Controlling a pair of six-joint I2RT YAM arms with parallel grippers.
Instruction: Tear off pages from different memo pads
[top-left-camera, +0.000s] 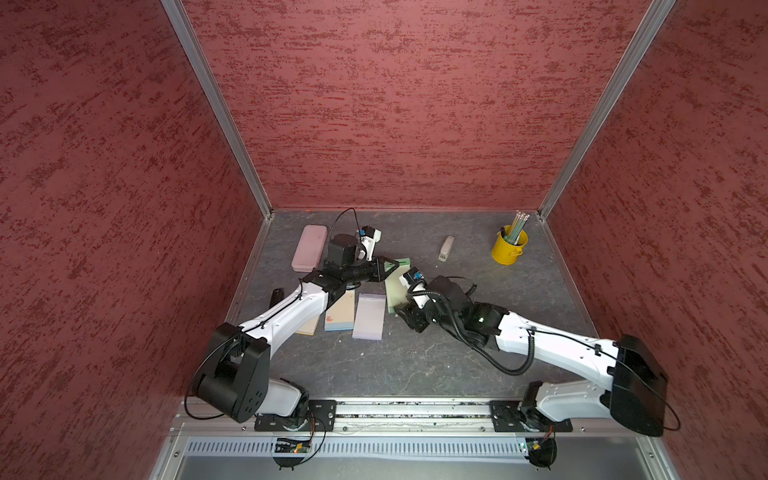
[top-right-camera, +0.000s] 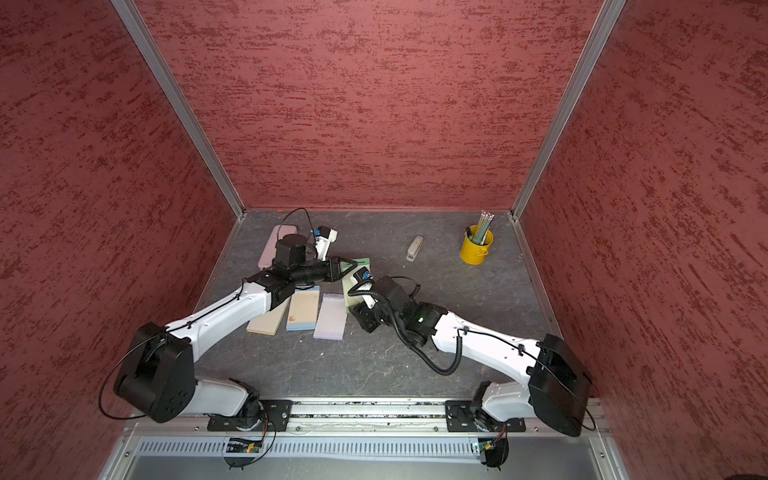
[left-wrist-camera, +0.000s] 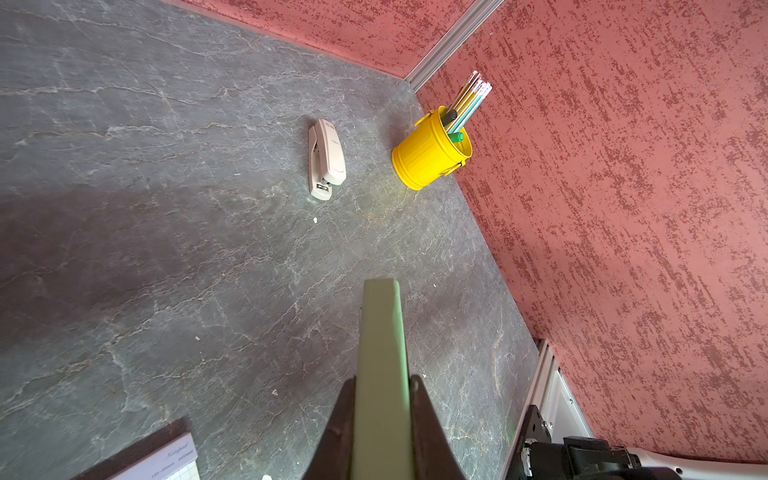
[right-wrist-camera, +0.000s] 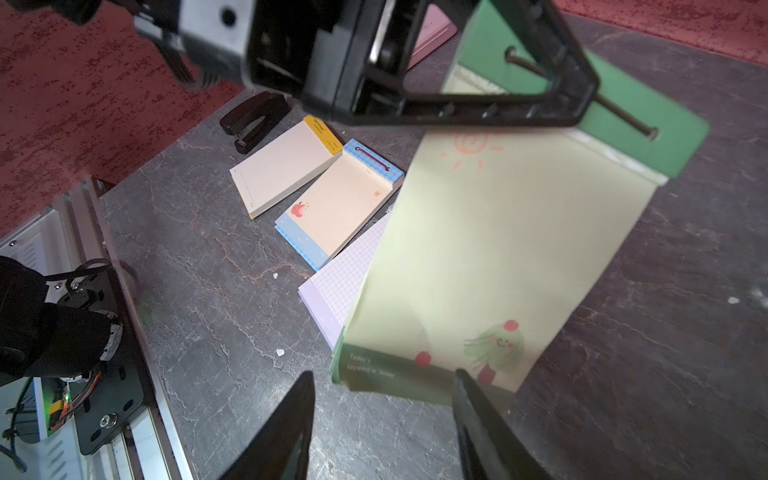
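Observation:
A green memo pad (right-wrist-camera: 496, 264) hangs tilted, its dark green bound end (right-wrist-camera: 632, 120) uppermost; my left gripper (top-left-camera: 392, 269) is shut on it by that end. In the left wrist view the pad (left-wrist-camera: 382, 360) shows edge-on between the fingers. My right gripper is open below the pad's lower edge, its fingers (right-wrist-camera: 292, 424) apart and nothing held between them. Beside the pad lie a lilac pad (top-left-camera: 369, 316), a peach-and-blue pad (right-wrist-camera: 340, 204) and a yellow-topped pad (right-wrist-camera: 286, 165).
A black stapler (right-wrist-camera: 254, 120) lies by the yellow-topped pad. The pink case (top-left-camera: 309, 247) rests at the back left. A pale stapler (left-wrist-camera: 325, 159) and a yellow bucket of pencils (left-wrist-camera: 424, 156) stand to the right. Bare table lies in front and at the back.

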